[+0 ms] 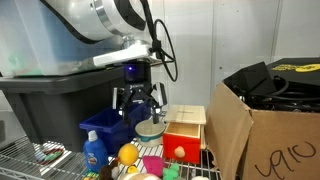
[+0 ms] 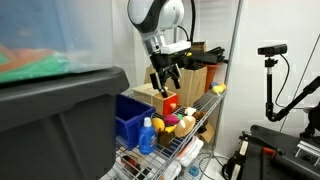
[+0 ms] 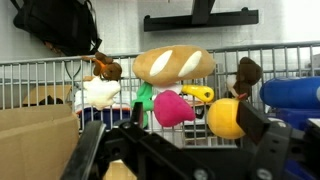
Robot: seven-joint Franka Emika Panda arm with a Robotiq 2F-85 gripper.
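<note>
My gripper [image 1: 138, 98] hangs above the wire rack with its fingers spread wide and nothing between them. From the wrist view I look down on the rack: a bread loaf [image 3: 174, 65], a pink toy [image 3: 173, 108], an orange [image 3: 226, 118] and a yellow piece [image 3: 198, 92] lie close together there. A brown item [image 3: 245, 75] is to the right of the loaf, and a white piece [image 3: 100, 93] to its left. The blue bottle [image 1: 95, 150] stands upright at the left of the group. An orange-red box [image 1: 182, 142] is behind the toys.
Behind the bottle sits a blue bin [image 1: 103, 125], beside a large dark grey tub [image 1: 60, 98]. A pale bowl [image 1: 150, 128] is near the orange-red box. An open cardboard box [image 1: 232, 125] borders the rack's right side.
</note>
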